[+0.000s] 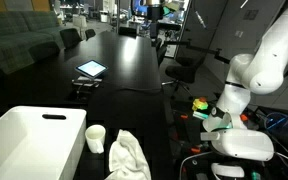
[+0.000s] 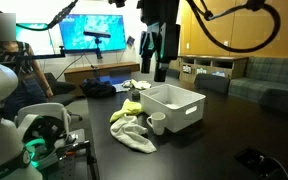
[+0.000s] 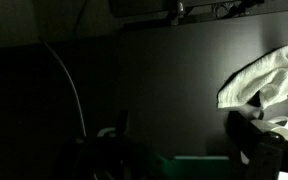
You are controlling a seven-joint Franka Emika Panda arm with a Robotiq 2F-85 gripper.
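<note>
My gripper (image 2: 154, 68) hangs high over the table, open, with its dark fingers pointing down and nothing visible between them. A white mug (image 2: 158, 123) stands upright on the dark tabletop. Beside it lies a crumpled white cloth (image 2: 132, 132); exterior view 1 shows the same mug (image 1: 96, 139) and cloth (image 1: 127, 158) near the white box (image 1: 34, 145). In the wrist view the cloth (image 3: 269, 78) is at the right edge, and the mug (image 3: 279, 123) is partly hidden behind a dark finger.
Behind the mug, the white open box (image 2: 179, 112) stands on the table. A yellow cloth (image 2: 127, 108) lies near it. A tablet-like device (image 1: 91, 69) and dark cables lie farther along the table. Much of the tabletop (image 2: 214, 150) is bare.
</note>
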